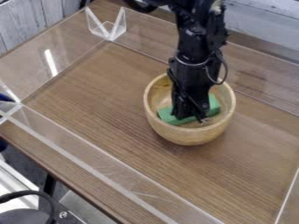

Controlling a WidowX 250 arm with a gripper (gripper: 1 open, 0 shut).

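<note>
A wooden bowl [184, 135] sits right of the table's middle with a green object [170, 114] inside it. The black arm reaches down from the top, and its gripper [191, 107] is down in the bowl over the green object, partly covering it. The fingers are dark and small here; whether anything is between them is unclear, though they look close together.
The wooden table [87, 105] is mostly clear to the left and front of the bowl. A clear plastic bracket [105, 26] stands at the back left. Black cables lie at the bottom left corner.
</note>
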